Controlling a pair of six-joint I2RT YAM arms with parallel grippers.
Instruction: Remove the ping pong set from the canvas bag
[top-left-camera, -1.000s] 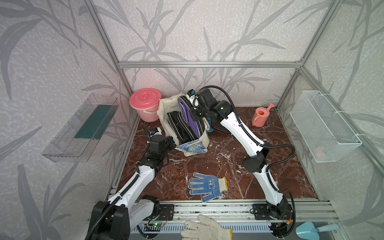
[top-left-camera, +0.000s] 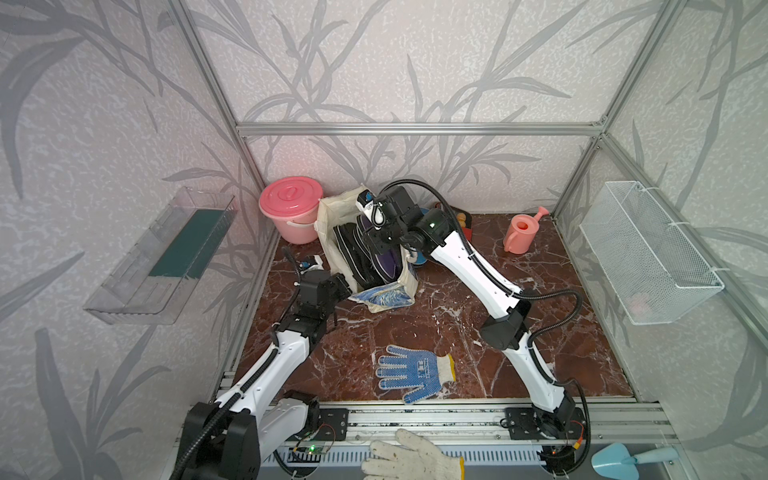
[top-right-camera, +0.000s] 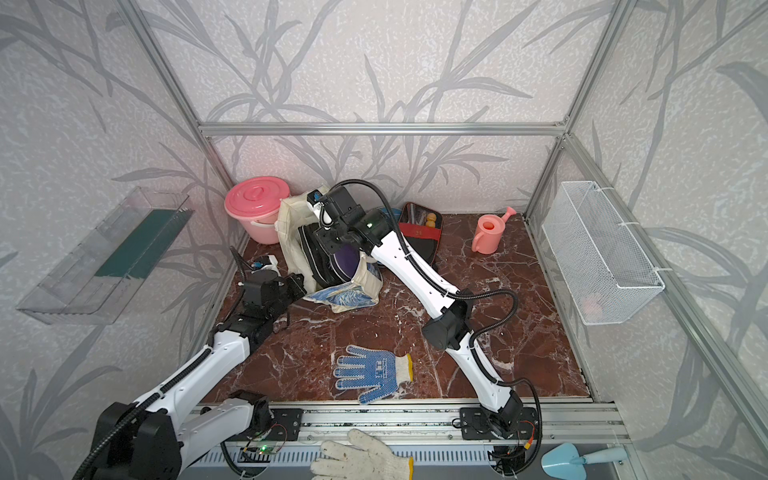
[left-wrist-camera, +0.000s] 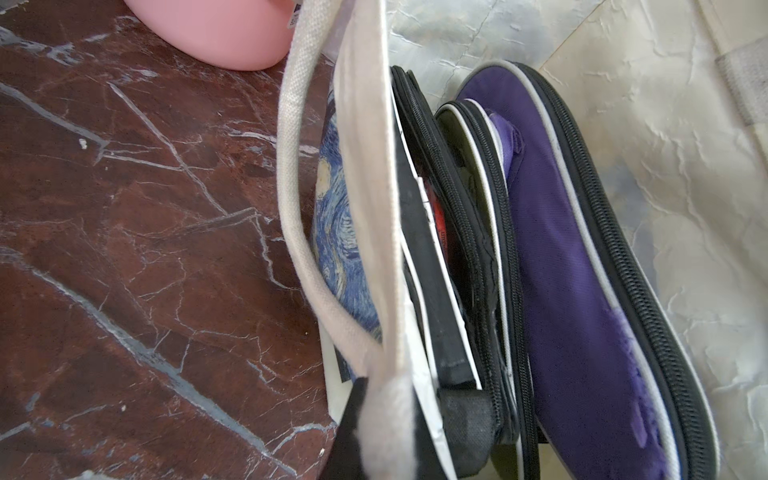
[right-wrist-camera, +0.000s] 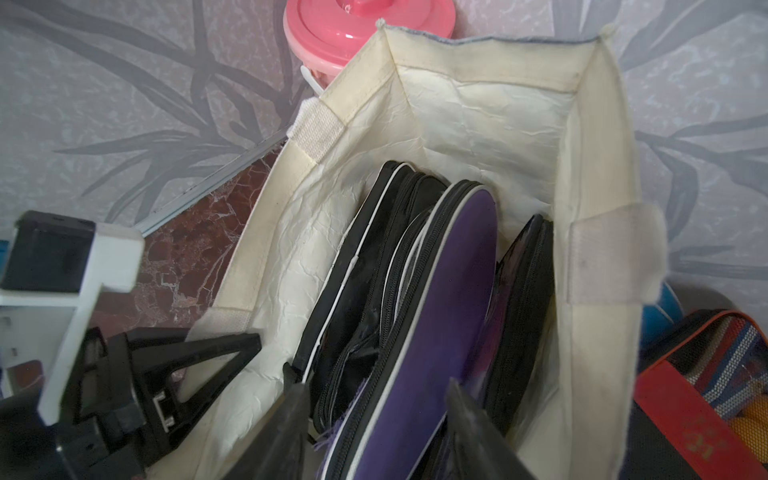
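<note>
The cream canvas bag stands open at the back left, a blue painted print on its outside. Several zipped ping pong cases are upright inside it: a purple one with white piping, black ones to its left in the right wrist view, and another black case to its right. My left gripper is shut on the bag's near left rim beside a handle. Over the bag, my right gripper is part open, its blurred fingers on either side of the purple case's near end. Whether they touch it I cannot tell.
A pink lidded bucket stands close to the left of the bag. Right of the bag lies a black and red case, partly behind my right arm. A pink watering can and a blue dotted glove lie farther off. The front right tabletop is clear.
The purple case, raised against the bag's right side a second ago, has sunk and tipped left into the bag. My right gripper has since moved left over it. The left arm has stayed put.
</note>
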